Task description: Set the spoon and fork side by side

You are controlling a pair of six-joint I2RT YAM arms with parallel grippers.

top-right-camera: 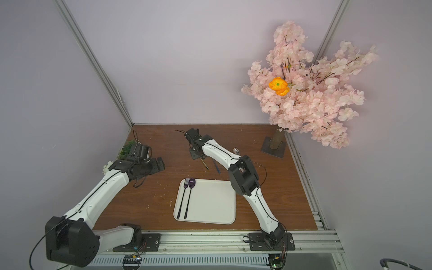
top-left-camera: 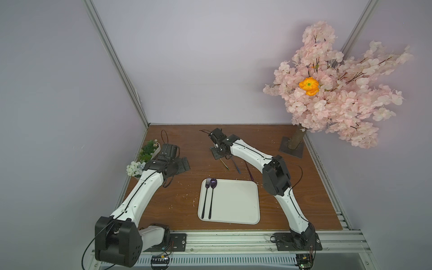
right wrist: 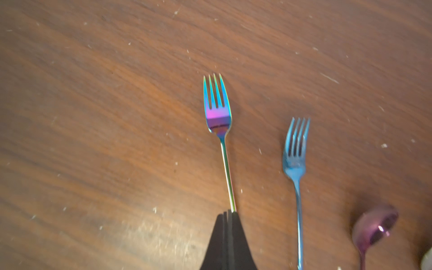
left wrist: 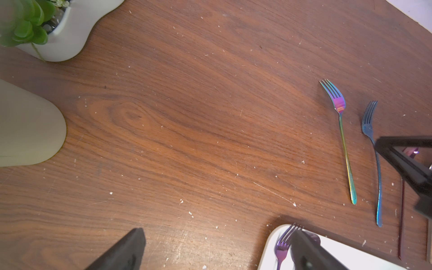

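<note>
A dark purple fork [top-left-camera: 205, 198] and purple spoon [top-left-camera: 212, 198] lie side by side at the left end of the white tray [top-left-camera: 236, 202]. On the table behind it are a rainbow fork [left wrist: 344, 139], a blue fork [right wrist: 295, 166] and a wine-red spoon [right wrist: 373, 225]. My right gripper is shut above the rainbow fork's handle; nothing shows between its fingers. The handle passes out of sight beneath the tips, but the left wrist view shows that fork lying whole on the wood. My left gripper stands open and empty over bare table, left of the tray.
A silver spoon [top-right-camera: 236, 150] lies behind the right forearm. White planters [left wrist: 74, 36] with greenery stand at the left edge. The blossom tree's base [top-left-camera: 291, 147] occupies the back right. Much of the table's left middle is clear.
</note>
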